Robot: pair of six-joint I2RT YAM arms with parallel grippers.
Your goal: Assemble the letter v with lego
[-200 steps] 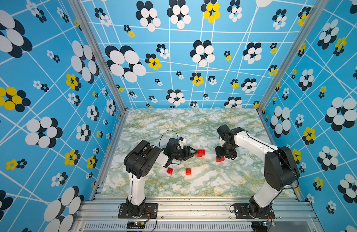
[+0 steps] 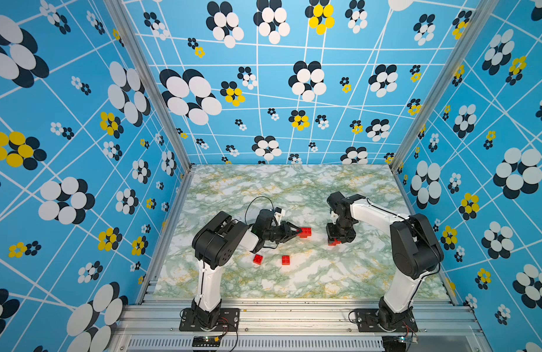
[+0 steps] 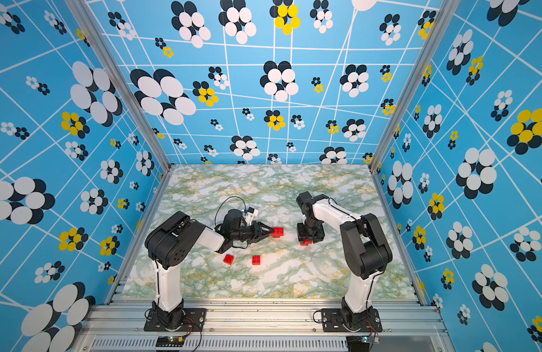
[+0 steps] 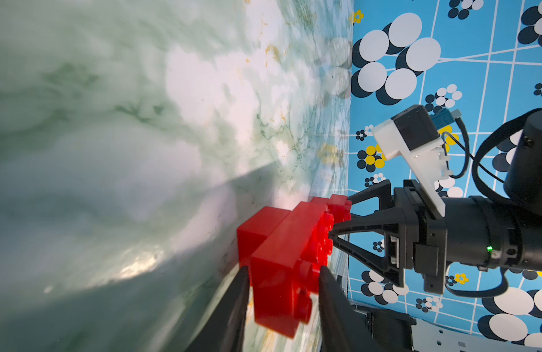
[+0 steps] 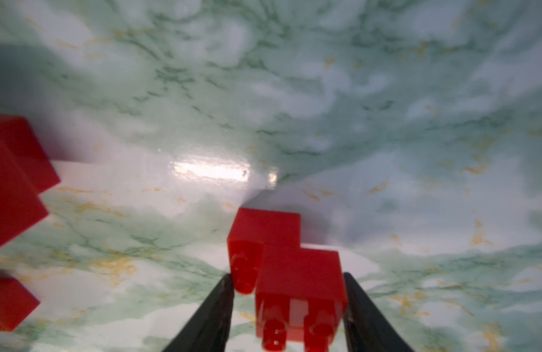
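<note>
A stepped red brick stack (image 2: 305,232) lies on the table in front of my left gripper (image 2: 298,230). In the left wrist view this stack (image 4: 282,252), studs facing up, sits between the fingers of that gripper, close to both; contact cannot be told. My right gripper points down over a second stepped red stack (image 5: 300,281), its fingers (image 5: 350,302) spread on either side with a gap at the left one. In the top left view the right hand partly hides this stack (image 2: 333,241).
Two loose red bricks lie nearer the front: one turned askew (image 2: 258,259), one square (image 2: 285,260). A narrow strip of table separates the two stacks. The marbled table (image 2: 341,275) is clear at the front right and along the back.
My right arm's elbow has swung left and its gripper has shifted slightly left and down over the right stack. The left gripper has edged right toward its stack. The bricks have not moved.
</note>
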